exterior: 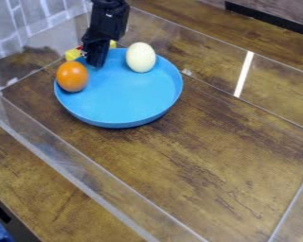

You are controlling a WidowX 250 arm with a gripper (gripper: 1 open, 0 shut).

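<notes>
A blue plate [122, 102] lies on the wooden table at the upper left. On its left part sits an orange round object [72, 77]; on its upper right, a white egg-shaped object [140, 57]. My black gripper [96, 59] reaches down from the top to the back rim of the plate, between the two, beside a small yellow object [73, 54] that is partly hidden. The fingertips are small and dark, hard to make out.
The wooden table [211, 161] is clear to the right and front, with a white strip [242, 74] at the right. Clear plastic edging runs along the left and lower left.
</notes>
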